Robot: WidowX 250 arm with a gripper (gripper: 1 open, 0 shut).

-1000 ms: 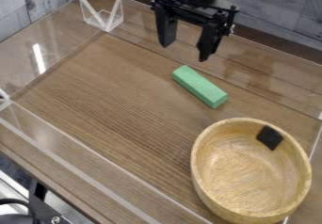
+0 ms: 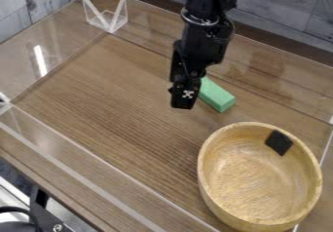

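Note:
The black robot arm reaches down from the top centre, its gripper (image 2: 186, 92) hanging low over the wooden table, just left of a green block (image 2: 216, 97). The block lies flat and tilted diagonally, its upper left end close to the gripper. Whether the fingers touch it or how far apart they stand is hard to tell.
A large tan bowl (image 2: 258, 197) fills the lower right, with a small black block (image 2: 278, 141) at its upper right rim. A clear plastic V-shaped piece (image 2: 107, 14) stands at the back left. The left and centre of the table are clear.
The arm has swung from a high, spread pose at the back to a lowered one, bringing the gripper down beside the green block's upper left end.

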